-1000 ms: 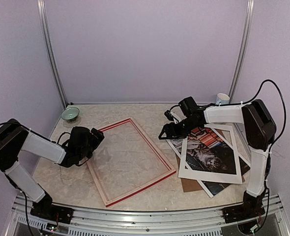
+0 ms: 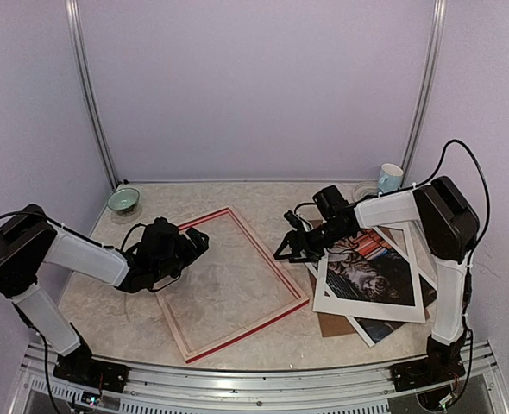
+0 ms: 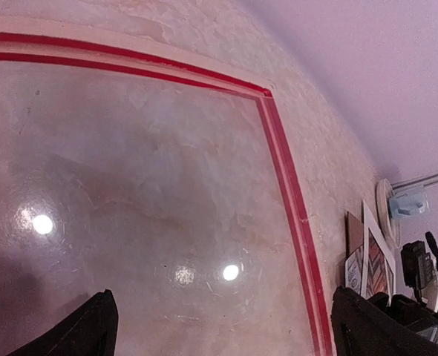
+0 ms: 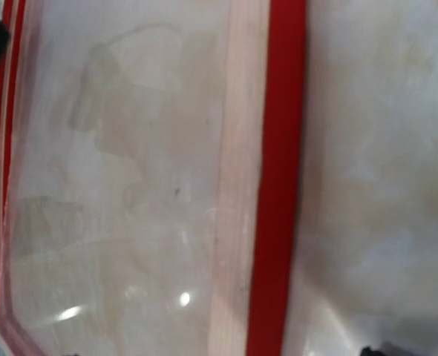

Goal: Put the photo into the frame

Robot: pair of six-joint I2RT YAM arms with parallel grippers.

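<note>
The frame (image 2: 267, 317), red-edged with a clear pane, lies flat and slanted mid-table; no photo shows in it. Over its left part hangs my left gripper (image 2: 204, 243). In the left wrist view its fingers (image 3: 85, 330) are wide apart above the pane, with nothing between. My right gripper (image 2: 282, 246) is just beyond the frame's right edge, over the photos' left side; its fingertips (image 4: 382, 350) barely enter the right wrist view, apart and empty. The white-bordered cat photo (image 2: 367, 276) tops the pile at right, partly covered by the right arm.
Beneath the cat photo lie other prints and a brown sheet (image 2: 334, 325). A green bowl (image 2: 123, 201) stands at the back left and a white-blue cup (image 2: 390, 178) at the back right. The table behind the frame is clear.
My left gripper has swung right, further over the frame. My right gripper has come slightly toward the front. Frame and photos lie as before.
</note>
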